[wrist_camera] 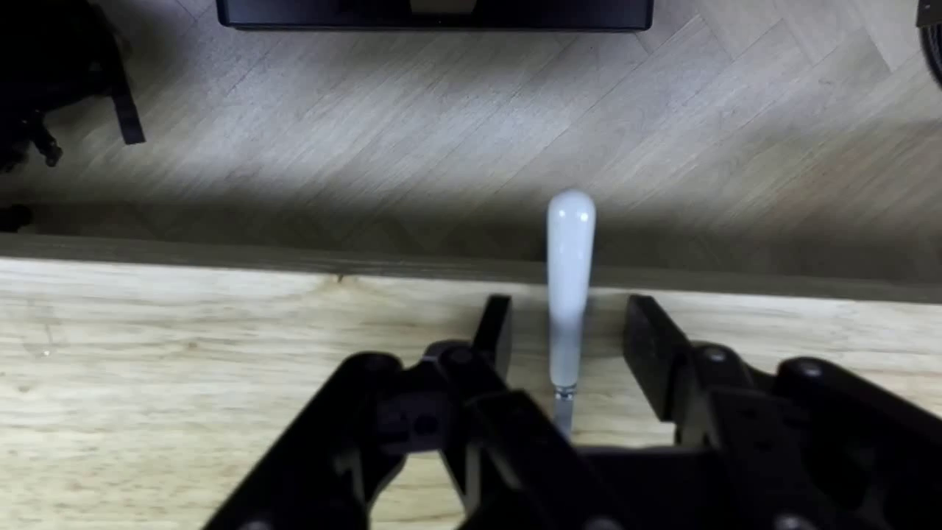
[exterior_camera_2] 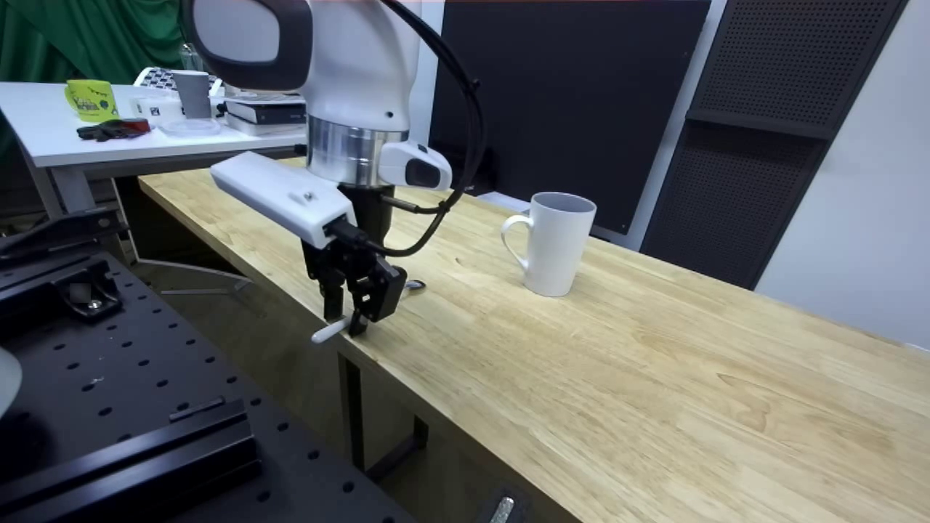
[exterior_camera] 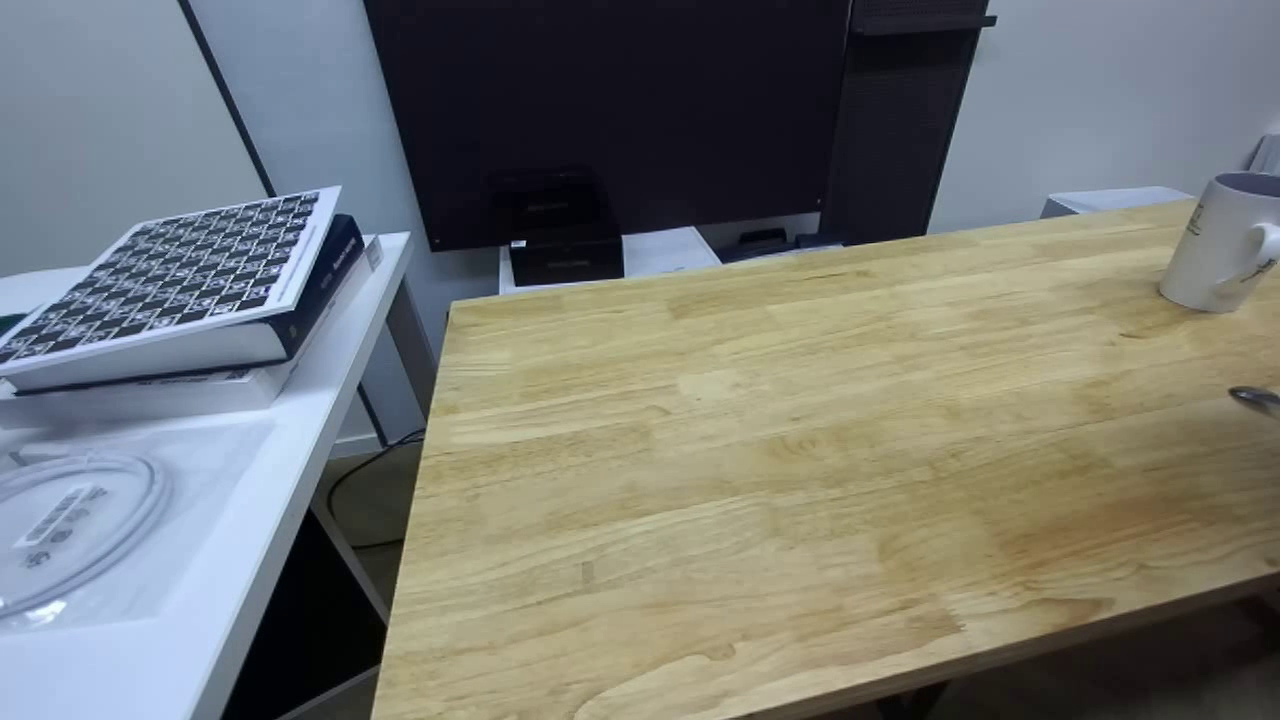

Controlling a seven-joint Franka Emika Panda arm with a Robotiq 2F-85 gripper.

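A spoon with a white handle point(wrist_camera: 569, 274) lies on the wooden table, its rounded handle end jutting past the edge. In the wrist view the handle runs between the two black fingers of my gripper, with a gap on both sides, so the fingers are part open and not gripping it. In exterior view 2 my gripper point(exterior_camera_2: 342, 324) is low at the table edge, astride the handle, and the spoon's metal bowl point(exterior_camera_2: 415, 285) shows behind it. Exterior view 1 shows only the spoon's bowl point(exterior_camera: 1254, 395) at the right border; the gripper is outside that view.
A white mug point(exterior_camera_2: 559, 244) stands upright on the table beyond the spoon, handle towards the arm. The wooden tabletop point(exterior_camera: 768, 456) is otherwise clear. A black perforated platform point(exterior_camera_2: 174, 392) lies across a gap from the table edge. Books point(exterior_camera: 180, 288) are stacked on a white side table.
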